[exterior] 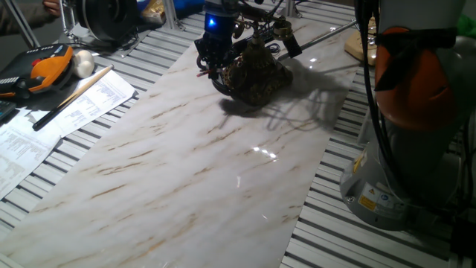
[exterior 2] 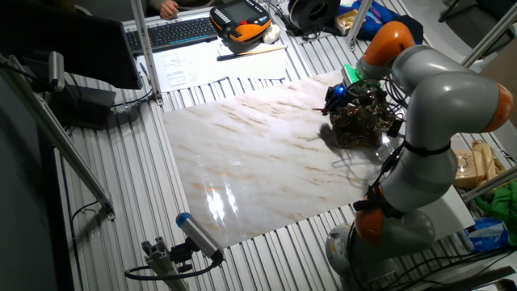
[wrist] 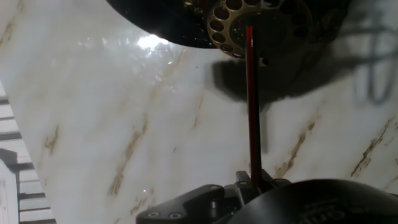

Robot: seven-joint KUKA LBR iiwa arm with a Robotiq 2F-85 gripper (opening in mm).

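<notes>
An antique-style dark telephone (exterior: 259, 80) stands at the far end of the marble board, also seen in exterior view 2 as a dark ornate body (exterior 2: 359, 125). Its rotary dial (wrist: 233, 46) shows at the top of the wrist view, cut off by the frame edge. From the bottom of that view my gripper is shut on a thin dark red stick (wrist: 252, 106). The stick's tip overlaps the dial's lower middle; whether it touches cannot be told. In exterior view 1 my gripper (exterior: 212, 71) is beside the telephone's left side, partly merging with its dark shape.
Bare marble board (exterior: 171, 186) fills the middle and front. Papers (exterior: 89, 108), a wooden stick (exterior: 74, 97) and an orange-black device (exterior: 33, 71) lie to the left. A beige telephone-like object (exterior 2: 477, 166) stands behind the arm.
</notes>
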